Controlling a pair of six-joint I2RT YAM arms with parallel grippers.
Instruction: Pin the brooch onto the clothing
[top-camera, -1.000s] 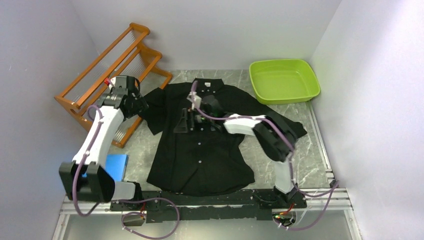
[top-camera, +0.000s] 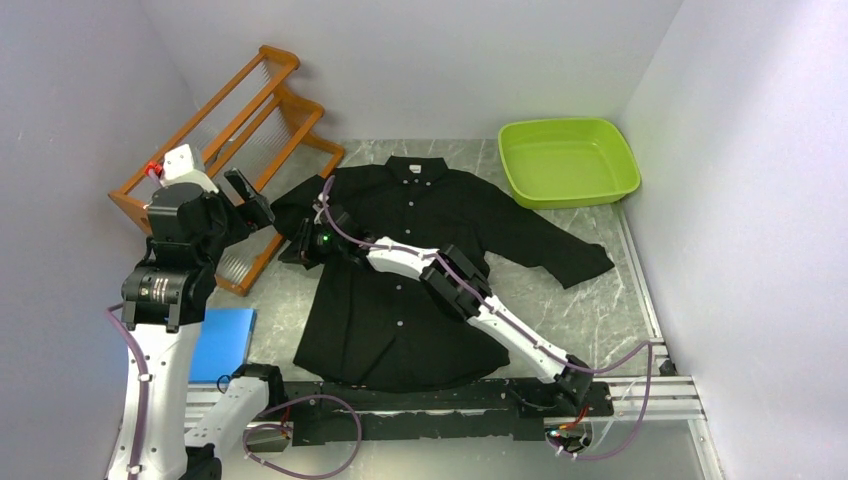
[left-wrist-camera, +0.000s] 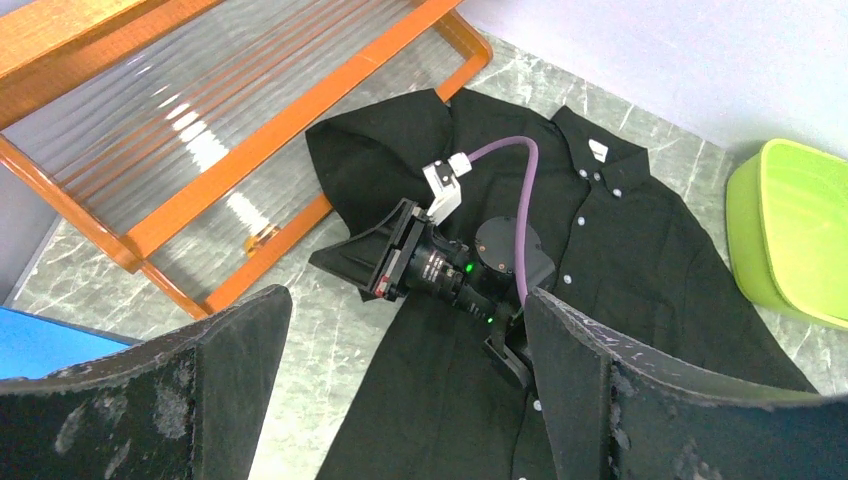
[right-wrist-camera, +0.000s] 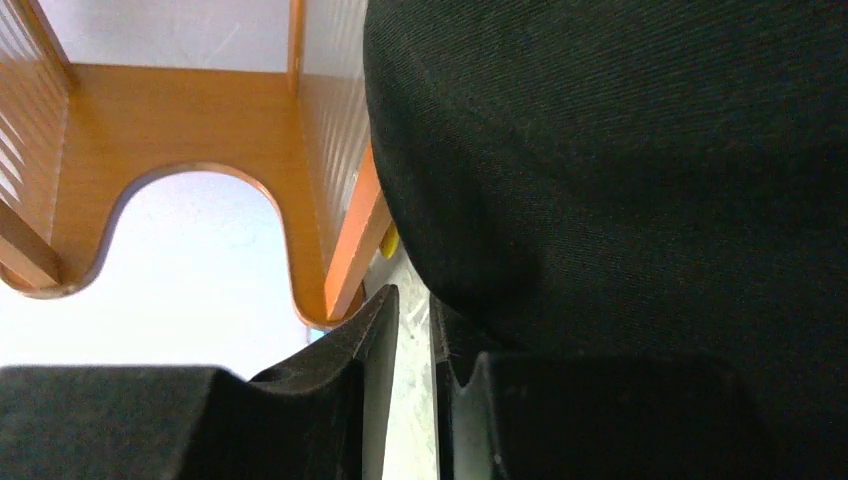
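Observation:
A black button-up shirt (top-camera: 405, 330) lies spread on the marbled floor, its left sleeve (left-wrist-camera: 375, 155) beside the wooden rack. At that sleeve's end is my right gripper (top-camera: 293, 256), its fingers close together. The right wrist view shows a narrow gap between them with pale floor behind, and black cloth (right-wrist-camera: 600, 220) close against the right-hand finger; whether cloth is pinched is unclear. My left gripper hangs above and left of it, wide open and empty. Low on the rack shows a small yellowish item (left-wrist-camera: 262, 240); I cannot tell whether it is a brooch.
The wooden rack (top-camera: 240, 137) leans at the back left, close to both grippers. A green basin (top-camera: 570, 165) stands at the back right. A blue flat object (top-camera: 222, 345) lies at the front left. Over the shirt's middle stretches the right arm (top-camera: 440, 270).
The right gripper has moved left from the shirt's chest to the sleeve end. My left gripper has drawn back to the left, away from the sleeve. The sleeve end is now partly hidden.

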